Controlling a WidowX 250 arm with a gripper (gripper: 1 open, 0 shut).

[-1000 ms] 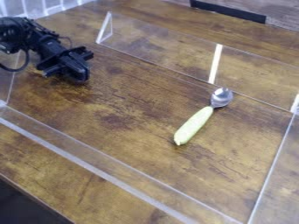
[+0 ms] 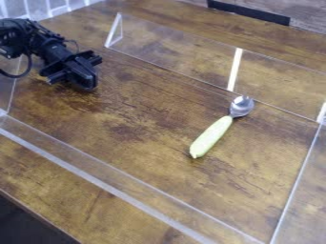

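Note:
My black gripper (image 2: 79,74) is low at the left of the camera view, over the wooden surface; its fingertips are dark and small, and nothing shows held in it. A spoon with a pale yellow handle (image 2: 211,135) and a metal head (image 2: 241,106) lies right of centre, well apart from the gripper, its handle end toward the front.
Clear low plastic walls with white tape strips (image 2: 234,69) border the work area on the wooden table (image 2: 128,124). The middle of the surface between gripper and spoon is bare. A dark gap shows past the table's front left edge.

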